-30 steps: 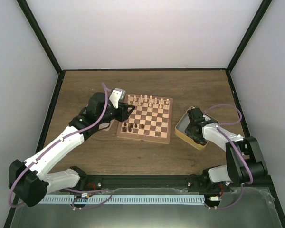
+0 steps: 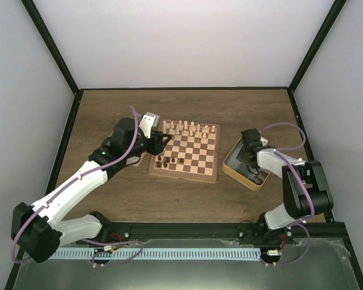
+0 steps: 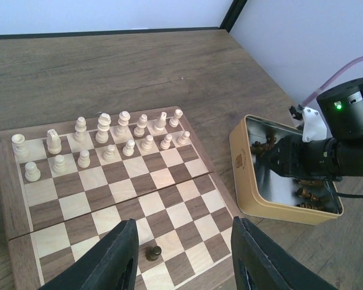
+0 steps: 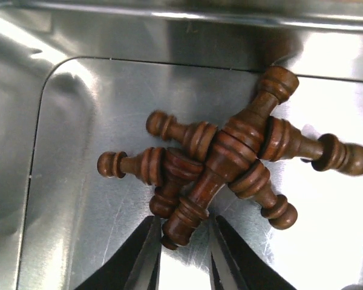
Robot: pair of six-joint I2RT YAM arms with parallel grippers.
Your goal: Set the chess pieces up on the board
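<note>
The chessboard [image 2: 196, 163] holds light pieces [image 3: 103, 127] in rows at its far side and several dark pieces [image 2: 181, 161] on the near side. My left gripper hangs over the board, open, with nothing between its fingers. My right gripper is down in the metal-lined box [image 3: 242, 175] right of the board, fingers apart just beside a jumbled cluster of brown pieces [image 4: 236, 151]; the tip of one piece reaches up to between or just beyond the fingertips, and I see no firm hold.
Bare wooden table [image 2: 199, 199] surrounds the board and box. Walls stand at the back and sides; the box is near the right wall.
Over the last second my right arm has shifted toward the back of the box, mostly in the earlier half. My left arm has not visibly moved.
</note>
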